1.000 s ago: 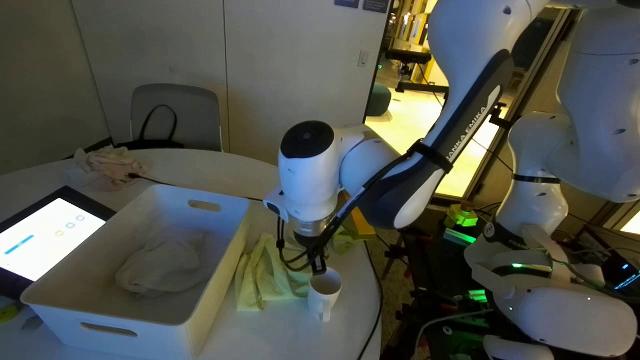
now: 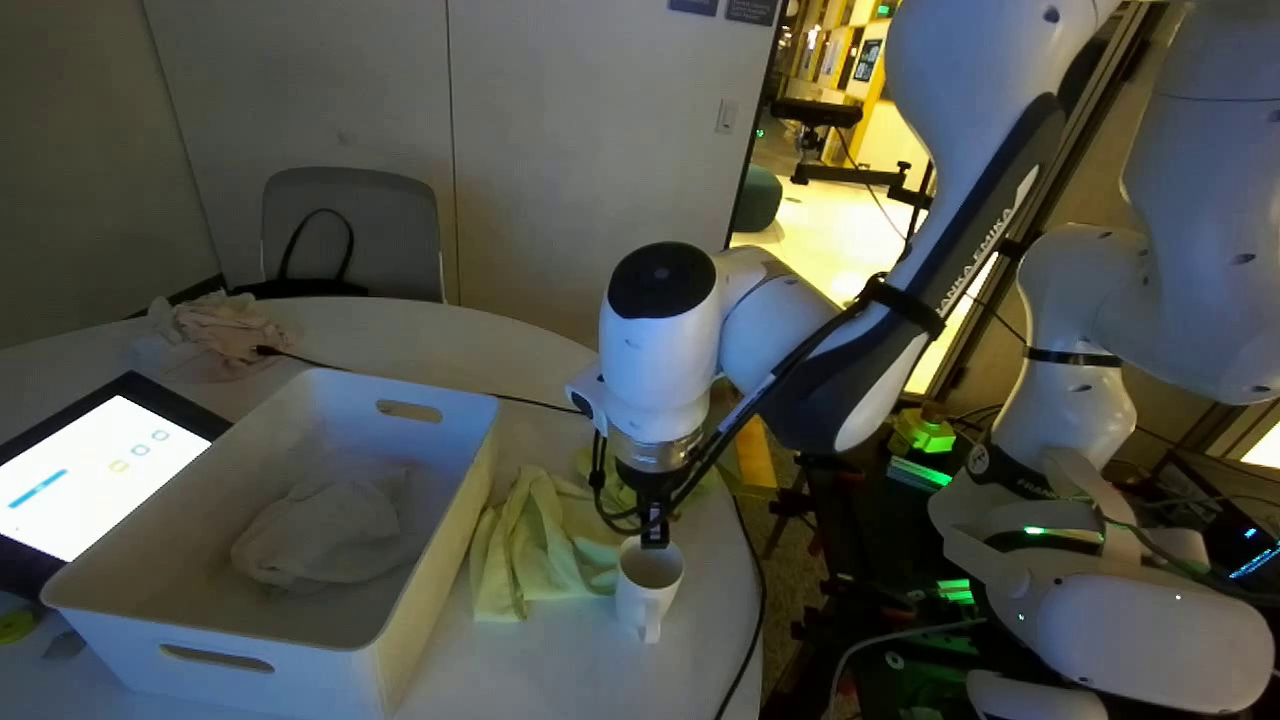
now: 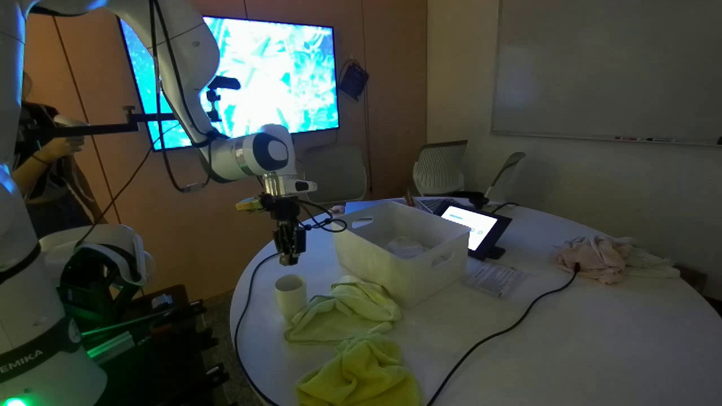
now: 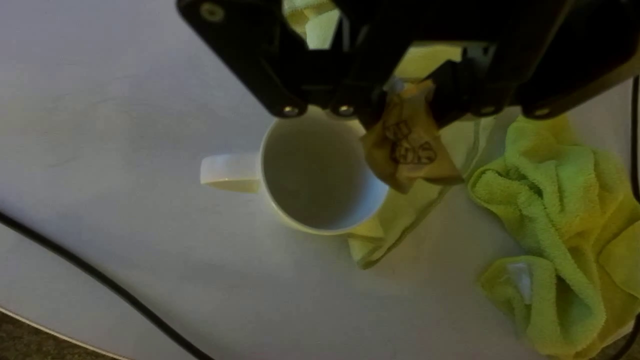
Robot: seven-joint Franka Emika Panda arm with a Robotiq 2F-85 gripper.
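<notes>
My gripper is shut on a small tan packet (image 4: pixel 414 141) with dark print, best seen in the wrist view. Below it, the white mug (image 4: pixel 321 174) stands upright on the table, its inside looking empty. The packet overlaps the mug's rim in the wrist view. Exterior view 2 shows the gripper (image 3: pixel 289 258) above the mug (image 3: pixel 291 298), with a gap between them. In exterior view 1 the fingertips appear over the far part of the mug's mouth, and the packet cannot be made out there.
A pale green cloth (image 2: pixel 528 552) lies beside the mug, and a brighter yellow-green towel (image 3: pixel 362 375) lies close by. The large white bin (image 2: pixel 462 528) holds a whitish cloth (image 2: pixel 324 528). A black cable (image 4: pixel 108 285) runs along the table edge. Bare table surrounds the mug's handle.
In exterior view 1 the arm and gripper have shifted a little to the right over the mug. The mug, the bin and the cloths have stayed in place.
</notes>
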